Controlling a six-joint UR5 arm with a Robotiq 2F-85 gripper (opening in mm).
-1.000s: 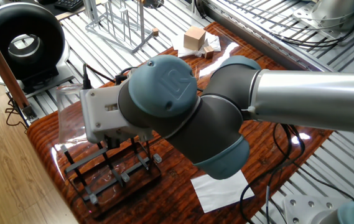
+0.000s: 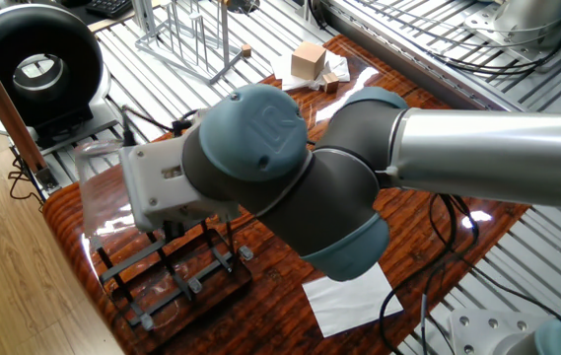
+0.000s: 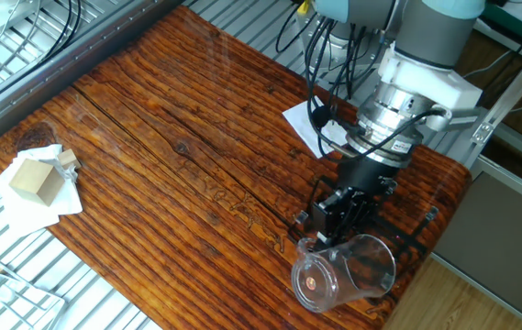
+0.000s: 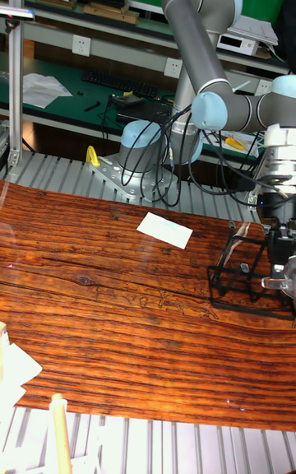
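A clear cup (image 3: 345, 273) hangs tilted on its side at the end of the arm. My gripper (image 3: 323, 240) is shut on it at the handle side, though the fingertips themselves are hard to make out. From overhead, the cup's transparent wall (image 2: 105, 197) shows to the left of the wrist, which hides the gripper there. Close by the cup and gripper stands a black wire rack (image 2: 170, 281) with grey-tipped rods, near the table's end. In the third view the rack (image 4: 245, 276) is plain, while the cup (image 4: 280, 282) is cut by the right edge.
A white sheet (image 2: 352, 301) lies flat near the rack. Wooden blocks (image 3: 38, 181) sit on white paper at the table's opposite end. Beyond that edge stands a metal wire rack (image 2: 196, 39). Cables (image 4: 237, 167) hang along the arm. The table's middle (image 3: 178, 174) is clear.
The wrist and the cup have moved slightly to the left in the first exterior view.
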